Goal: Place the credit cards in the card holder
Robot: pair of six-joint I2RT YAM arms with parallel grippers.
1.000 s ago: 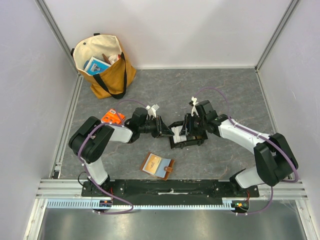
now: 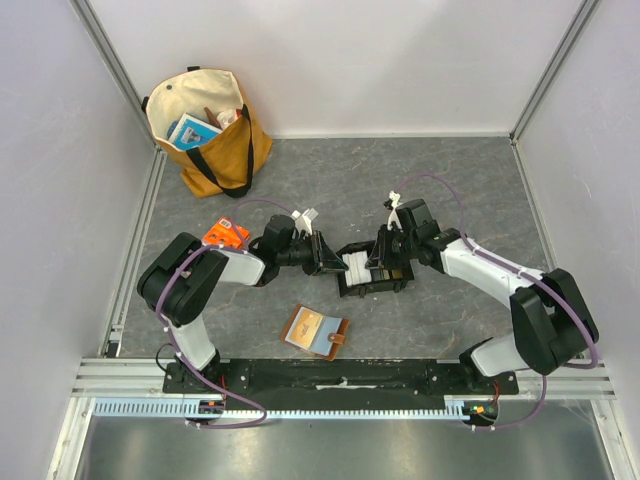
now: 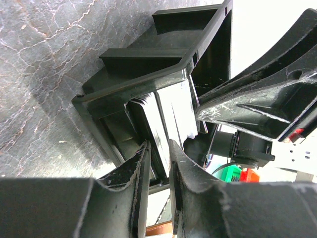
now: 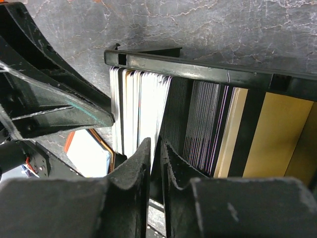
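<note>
The black slotted card holder (image 2: 375, 289) lies in mid-table, with white cards (image 2: 356, 268) upright in its left end. In the right wrist view these cards (image 4: 131, 106) stand in a tight, slightly leaning row. My left gripper is at the holder's left end, its tips a little apart, with no card clearly gripped between them. Over the right side of the white cards is my right gripper, its fingers parted by a narrow gap; the nearest white card reaches down close behind its left finger (image 4: 141, 171).
Dark dividers and tan panels (image 4: 278, 129) fill the holder's right part. A brown-edged folder (image 2: 317, 331) lies in front, an orange packet (image 2: 226, 233) at left, and a yellow bag (image 2: 225, 150) at back left. The table's back right is free.
My right gripper has moved slightly to the right along the holder, leaving more of the white cards in sight from above. The left arm looks still.
</note>
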